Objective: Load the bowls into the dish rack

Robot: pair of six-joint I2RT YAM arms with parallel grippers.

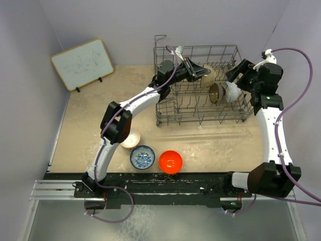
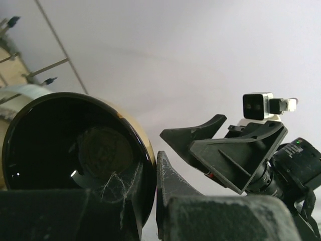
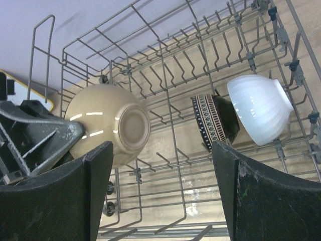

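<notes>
In the top view a beige bowl hangs on its side over the upper middle of the dish rack, my left gripper shut on its rim. In the left wrist view its dark glossy inside faces the camera. A patterned bowl and a white bowl stand on edge in the rack's right part. My right gripper is open above the rack's right side, empty. A cream bowl, a blue patterned bowl and an orange bowl sit on the table.
A whiteboard stands at the back left. Bare table lies in front of the rack and to its left. Walls border the table at the back and both sides.
</notes>
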